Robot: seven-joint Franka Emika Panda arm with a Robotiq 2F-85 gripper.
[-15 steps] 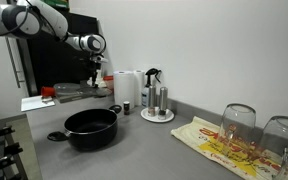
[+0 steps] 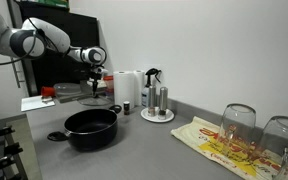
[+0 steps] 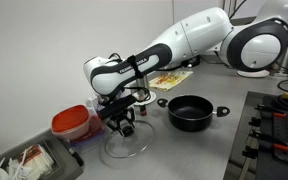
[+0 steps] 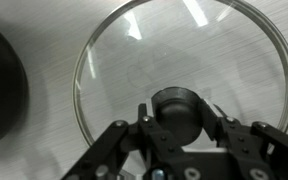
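A clear glass lid [image 3: 134, 147] with a thin metal rim lies flat at or just above the grey table; whether it touches cannot be made out. In the wrist view, my gripper is shut on the black knob [image 4: 177, 108] at the middle of the lid, a finger on either side. The black pan [image 2: 91, 126] stands uncovered on the table, its inside empty as far as shows. Exterior view 2 puts the lid to the left of the pan, with my gripper [image 3: 126, 128] above the lid's centre.
Behind the pan stand a paper towel roll [image 2: 127, 88] and a white plate [image 2: 157, 115] with bottles and shakers. Two upturned glasses [image 2: 237, 125] and a patterned cloth [image 2: 212, 143] lie at the right. A red bowl [image 3: 71, 122] is left of the lid. The front table is clear.
My gripper has come down toward the table with the lid, which sits lower now. The pan has stayed in place.
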